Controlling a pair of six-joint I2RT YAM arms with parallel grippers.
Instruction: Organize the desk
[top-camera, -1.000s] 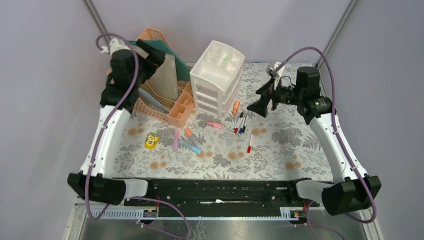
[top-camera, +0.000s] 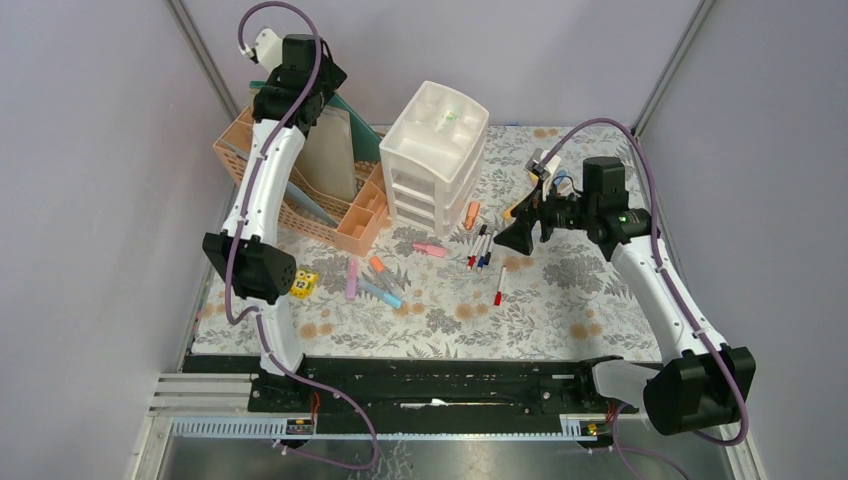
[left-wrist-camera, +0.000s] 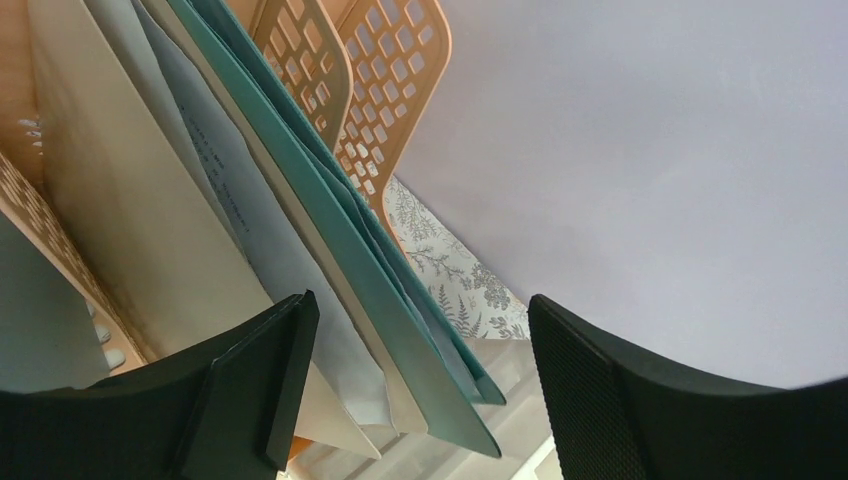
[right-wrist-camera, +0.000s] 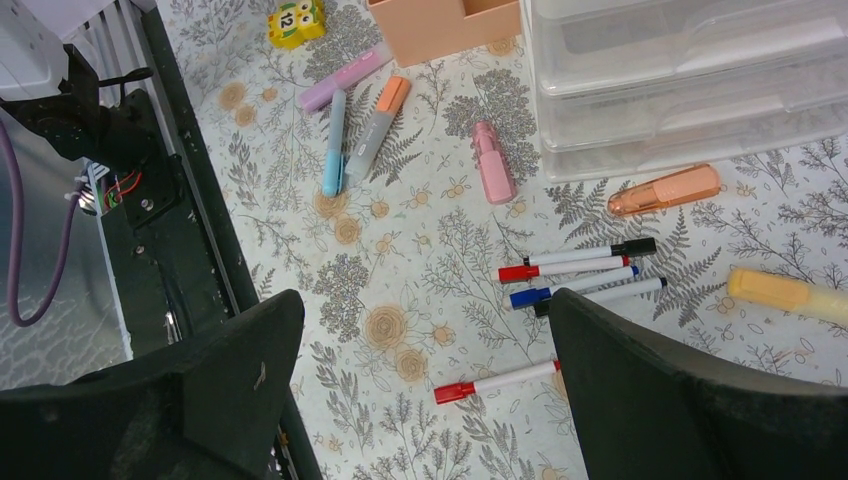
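Observation:
An orange perforated file organizer (top-camera: 355, 230) holds teal (left-wrist-camera: 360, 260) and beige (left-wrist-camera: 120, 190) folders with pale papers at the back left. My left gripper is above them, fingers apart, folder edges showing between its fingers. The white drawer unit (top-camera: 430, 160) stands beside the organizer. My right gripper hangs open over the desk's right side. Below it lie several markers (right-wrist-camera: 590, 254), a loose red-capped marker (right-wrist-camera: 495, 383), orange (right-wrist-camera: 665, 190), pink (right-wrist-camera: 493, 165) and yellow (right-wrist-camera: 785, 295) highlighters.
At the left front lie a yellow toy (top-camera: 304, 283), a purple highlighter (top-camera: 352, 279), a blue one (top-camera: 382, 295) and an orange-capped one (right-wrist-camera: 374, 128). The desk's front (top-camera: 540, 330) and right side are otherwise clear.
My left arm has moved toward the back and shifted slightly right over the organizer's folders. The right arm has moved only slightly.

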